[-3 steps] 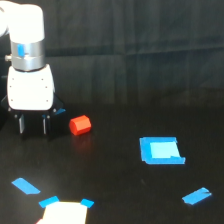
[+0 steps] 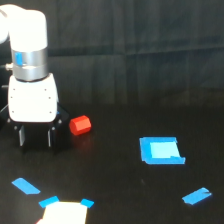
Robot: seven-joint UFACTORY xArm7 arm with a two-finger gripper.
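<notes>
A small red block (image 2: 80,125) lies on the black table, left of centre. To its left, my gripper (image 2: 36,138) points down under the white hand, its dark fingers apart and nothing visible between them. They are hard to make out against the dark background. The gripper and the block do not touch. On the right of the table is a square of blue tape (image 2: 147,143) around a pale patch (image 2: 164,150), with nothing standing on it.
Strips of blue tape lie at the front left (image 2: 25,186) and front right (image 2: 197,196). A pale object (image 2: 64,213) is cut off by the bottom edge, with blue tape beside it. The table between block and taped square is clear.
My arm has come down and shifted slightly to the right. The red block and the taped square have stayed where they were.
</notes>
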